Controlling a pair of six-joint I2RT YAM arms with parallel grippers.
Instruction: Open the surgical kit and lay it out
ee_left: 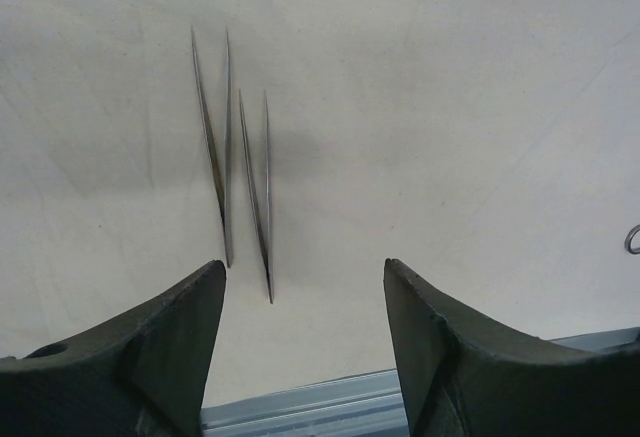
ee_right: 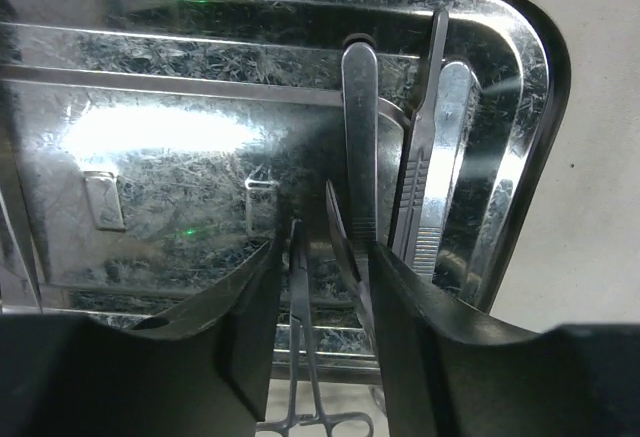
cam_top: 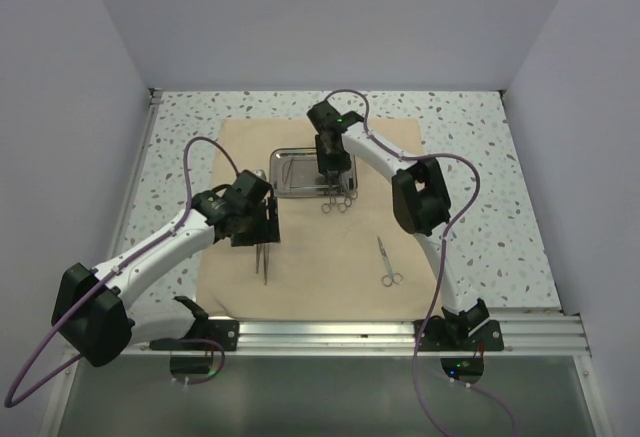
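Note:
My right gripper [cam_top: 334, 171] is over the metal tray [cam_top: 282, 193], its fingers part open. In the right wrist view a slim ring-handled instrument [ee_right: 298, 302] lies across the tray's front rim, its tip showing in the gap. A second pointed instrument [ee_right: 341, 237] runs under the right finger, which hides part of it. Ring handles [cam_top: 327, 208] stick out past the tray's front edge. My left gripper hovers open and empty above the cloth, where two pairs of tweezers [ee_left: 226, 197] lie side by side. Scissors [cam_top: 387, 267] rest on the cloth's right part.
Several flat metal handles [ee_right: 361, 107] lie along the tray's right side. Another slender instrument [ee_right: 14, 212] is at its left. The beige cloth [cam_top: 325, 267] has wide bare room in the middle and front.

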